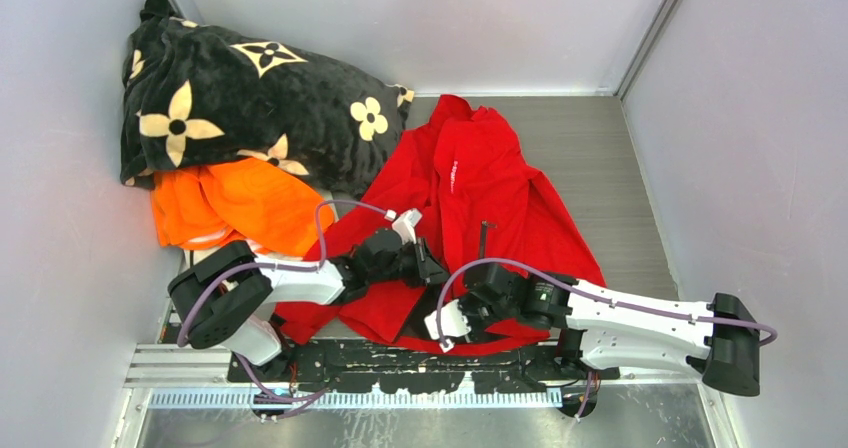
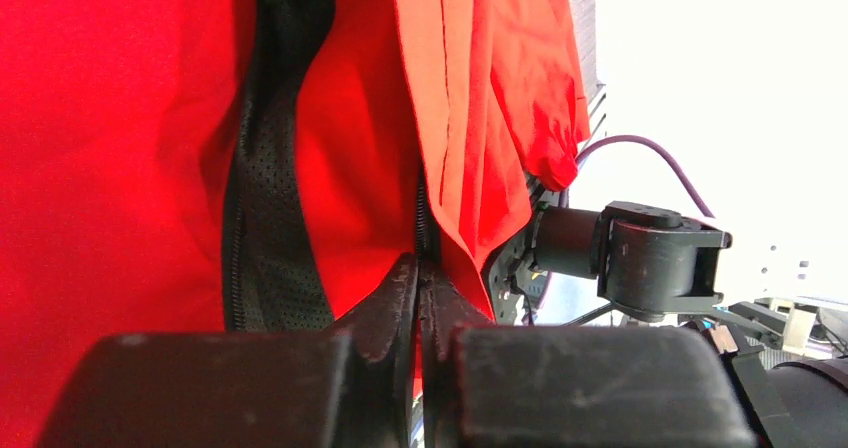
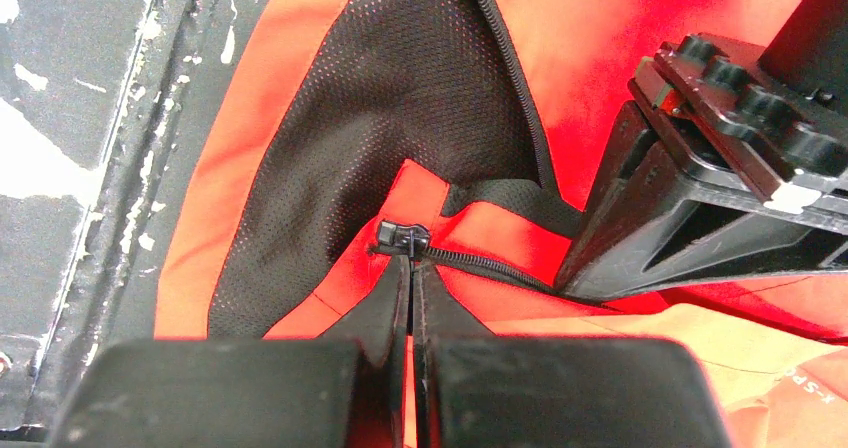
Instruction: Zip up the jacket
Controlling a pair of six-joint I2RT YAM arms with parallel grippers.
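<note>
The red jacket [image 1: 520,208] lies spread over the grey floor, its black mesh lining [image 2: 270,188] showing. In the right wrist view my right gripper is shut on the black zipper end [image 3: 400,236] at the jacket's lower edge. My left gripper is over the front opening, its fingertips close together beside a zipper strip [image 2: 424,213] under a red flap; whether they are slightly apart or holding fabric is unclear. In the top view the left gripper sits just up and left of the right one.
A dark patterned cushion [image 1: 260,98] and orange cloth [image 1: 240,208] fill the back left. White walls [image 1: 740,148] enclose the area. Bare floor [image 1: 590,148] shows at the back right. The worn black front edge [image 3: 90,218] borders the jacket.
</note>
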